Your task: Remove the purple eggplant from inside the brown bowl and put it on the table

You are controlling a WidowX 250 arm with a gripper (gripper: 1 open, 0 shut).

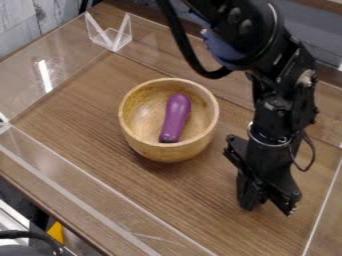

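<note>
The purple eggplant point(175, 118) lies inside the brown bowl point(135, 140), lengthwise along the view, with one end near the bowl's front wall. My gripper point(266, 196) is low over the table, in front and to the right of the bowl and clearly apart from it. It points downward, close to the wooden surface. Its dark parts merge together, so the gap between the fingers is hard to make out. No object is visible at its tips.
A clear, open-framed object point(111, 32) stands at the back left. Bare wooden table point(80, 130) spreads left of the bowl and in front of it. A dark item with a yellow part point(55, 232) sits beyond the table edge at lower left.
</note>
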